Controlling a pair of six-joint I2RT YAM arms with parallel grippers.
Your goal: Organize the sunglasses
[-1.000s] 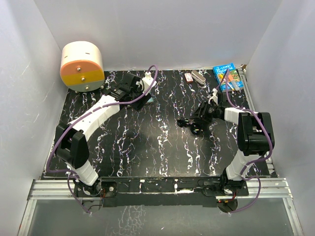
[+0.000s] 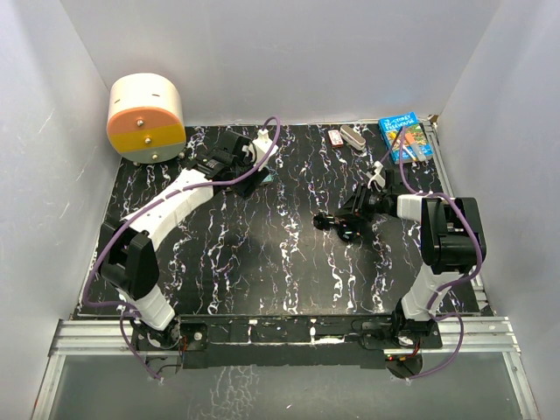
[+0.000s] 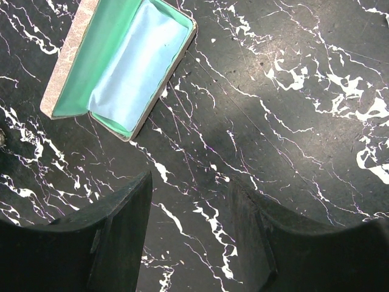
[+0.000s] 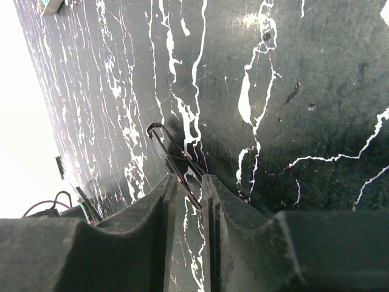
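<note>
Dark sunglasses [image 2: 323, 220] lie on the black marbled table, lenses toward the middle and front. My right gripper [image 2: 354, 201] is low at their folded or overlapping temples [image 4: 172, 162]. In the right wrist view, the right gripper is open with a narrow gap, and a thin temple runs through it; the lenses are hidden there. An open case with a green lining [image 3: 159, 85] and a blue cloth [image 3: 141, 58] lies ahead of my left gripper, which is open and empty. From above, the left arm covers most of the case [image 2: 266, 178].
A rounded drawer cabinet [image 2: 146, 118] stands at the back left. At the back are a small red box [image 2: 335, 139], a closed light case [image 2: 353, 137] and a blue book [image 2: 401, 131]. Front centre table is clear.
The sunglasses have shifted very slightly left and toward the front, with my right gripper at them. My left arm has stayed in place.
</note>
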